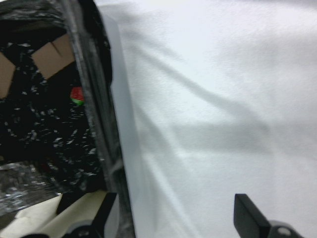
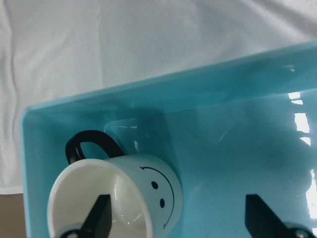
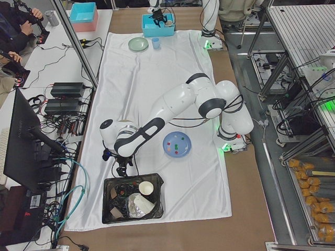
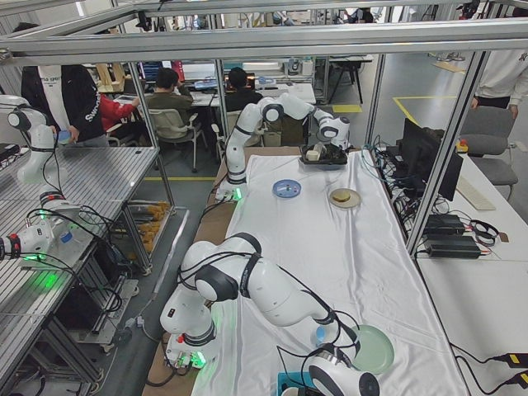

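Observation:
My left gripper is open at the edge of the black bin [image 1: 96, 114], with white cloth to its right. The bin [image 3: 110, 209] holds a cream cup [image 3: 146, 187], a pale crumpled item [image 3: 144, 204], clear plastic and brown cardboard pieces [image 1: 52, 55]. My right gripper stands open inside or over the blue tray [image 2: 233, 148], where a white mug [image 2: 158, 193] with a black handle and a drawn face lies at the left.
A blue plate [image 3: 177, 144] with small coloured items and a tan plate [image 4: 344, 198] are near the bin. A green plate [image 3: 138, 44] and blue cup [image 3: 156, 43] are near the tray. The middle cloth is clear.

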